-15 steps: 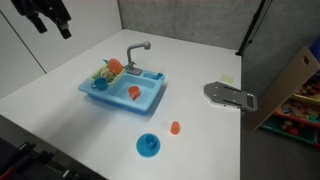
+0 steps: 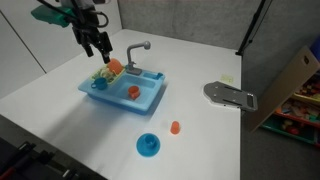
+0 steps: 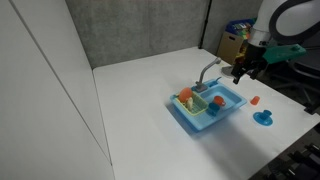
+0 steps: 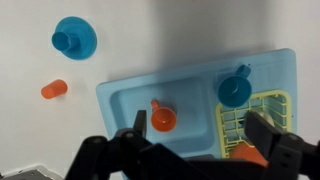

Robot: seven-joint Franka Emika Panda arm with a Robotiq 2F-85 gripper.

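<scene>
My gripper (image 2: pixel 98 57) hangs high over the table with its fingers apart and nothing between them. Below it in the wrist view lies a light blue toy sink (image 4: pixel 120 92). Inside the sink are an orange cup (image 4: pixel 163 119), a blue cup (image 4: pixel 235 91) and a yellow-green rack (image 4: pixel 272 101). An orange round piece (image 2: pixel 115 66) stands in the rack; my finger partly covers it in the wrist view. Outside the sink, a blue cup sits on a blue saucer (image 2: pixel 148 145), and a small orange cup (image 2: pixel 175 128) rests nearby.
A grey faucet (image 2: pixel 132 57) rises at the sink's edge. Farther along the white table lies a flat grey metal piece (image 2: pixel 230 96). Shelves with colourful bins (image 2: pixel 294 110) stand beyond the table. Much of the tabletop around the sink is bare.
In exterior view 1 the gripper has moved right and slightly down, from left of the sink to over its rack end. The objects on the table have stayed put.
</scene>
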